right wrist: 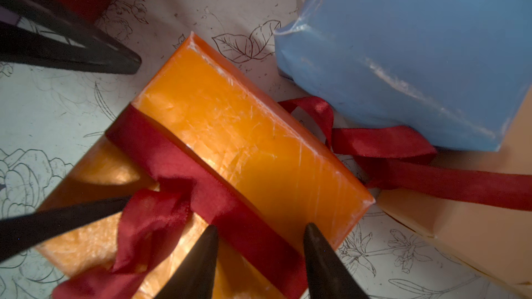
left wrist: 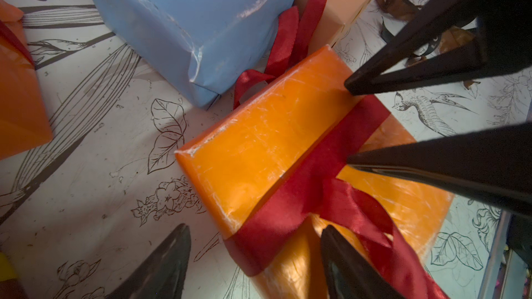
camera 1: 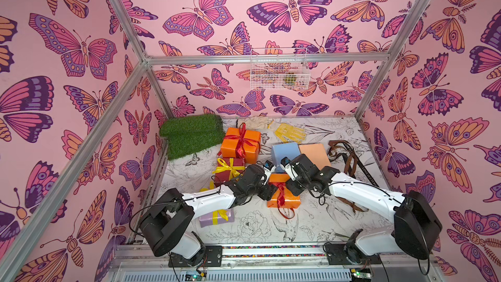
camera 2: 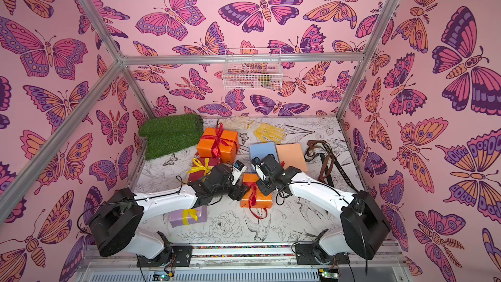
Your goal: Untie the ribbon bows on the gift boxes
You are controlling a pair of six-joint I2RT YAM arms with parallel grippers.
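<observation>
An orange box (camera 1: 277,201) with a red ribbon (left wrist: 291,182) lies at the front middle; a loose tangle of ribbon (right wrist: 146,227) sits on its top. My left gripper hangs over that box, fingers apart, and my right gripper is above its other side, also open, with nothing held. Each one's fingertips intrude into the other's wrist view. More wrapped boxes stand to the left: an orange one with a red bow (camera 1: 241,141), a dark red one with a yellow bow (camera 1: 228,166), and a lilac one with yellow ribbon (camera 2: 182,216).
A blue box (right wrist: 399,49) and a peach box (right wrist: 460,227) stand just behind, red ribbon lying between them. Green turf (camera 1: 190,130), yellow gloves (camera 1: 289,131) and brown straps (camera 2: 326,162) lie around. Bare table shows at the front.
</observation>
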